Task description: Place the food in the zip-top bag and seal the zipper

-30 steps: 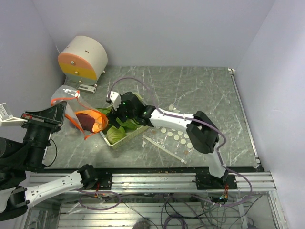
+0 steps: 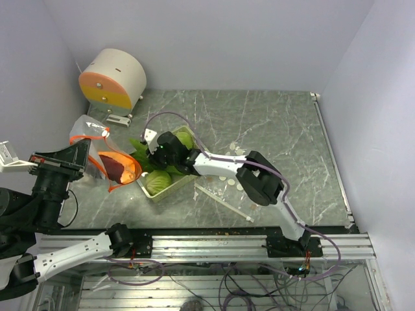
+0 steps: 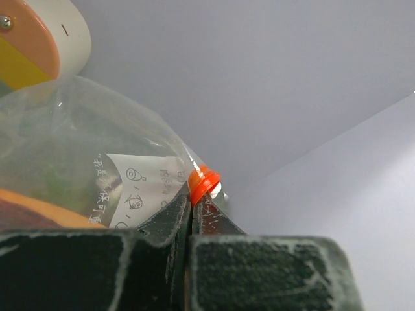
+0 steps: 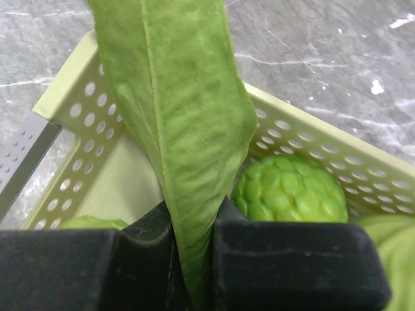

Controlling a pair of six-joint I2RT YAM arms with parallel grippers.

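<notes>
A clear bag with an orange zipper edge [image 2: 113, 133] hangs at the left in the top view, an orange and dark red food piece [image 2: 114, 167] showing at its mouth. My left gripper is shut on the orange zipper rim at one corner of the bag. In the right wrist view, my right gripper is shut on a long green leaf [image 4: 191, 97], squeezing it narrow between the fingers. The leaf rises past the edge of a pale green perforated basket [image 4: 298, 113]. A bumpy green vegetable [image 4: 288, 188] sits in the basket beside it.
A round green cabbage [image 2: 156, 183] lies at the basket's near end. A cream and orange drum-shaped box [image 2: 113, 78] stands at the back left. A white strip [image 2: 224, 203] lies front centre. The right half of the table is bare.
My right gripper has moved down and left over the basket. The bag sways slightly while the left gripper stays in place.
</notes>
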